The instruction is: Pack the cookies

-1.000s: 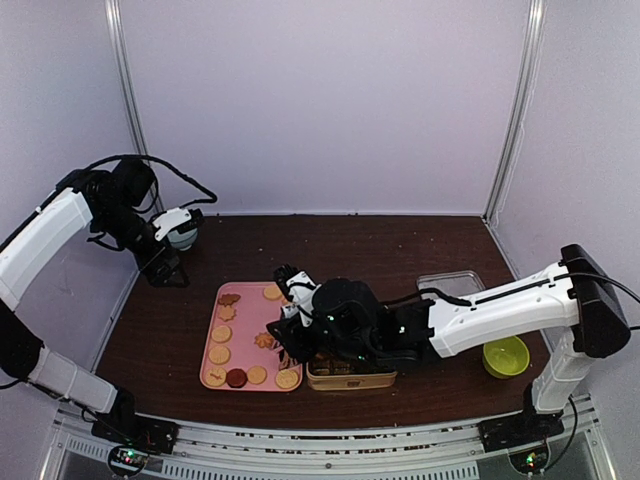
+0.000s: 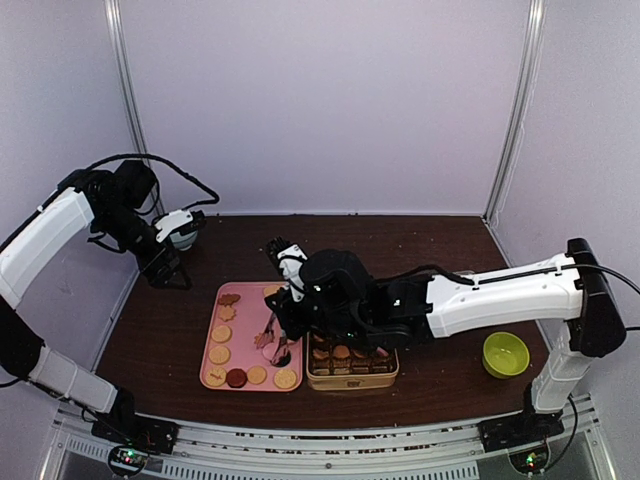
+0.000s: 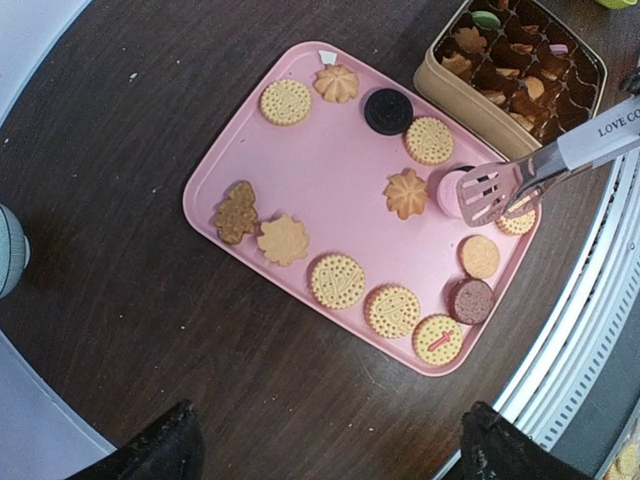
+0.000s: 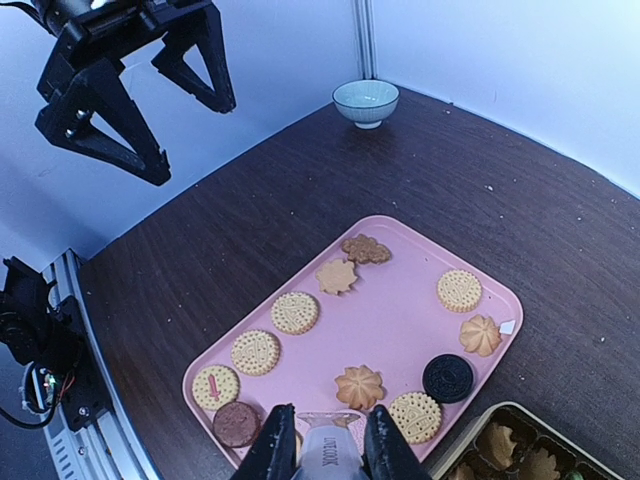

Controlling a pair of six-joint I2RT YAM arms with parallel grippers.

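Note:
A pink tray (image 3: 330,160) carries assorted cookies: round cream ones, brown ones, a black cookie (image 3: 388,111), star shapes and a pink cookie (image 3: 448,195). To its right is a divided cookie box (image 3: 447,91), partly filled. My right gripper is shut on metal tongs (image 3: 600,132), whose slotted head is over the pink cookie at the tray's box-side edge; whether they grip it I cannot tell. My left gripper (image 2: 168,270) hangs open above the table, left of the tray, nothing between its fingers.
A pale blue bowl (image 4: 366,100) stands at the back left, a yellow-green bowl (image 2: 505,354) at the right. A clear container behind the right arm is mostly hidden. The table behind the tray is free.
The right arm has risen and shifted slightly back, and the tongs show more clearly over the tray's right part. The left arm has not visibly moved.

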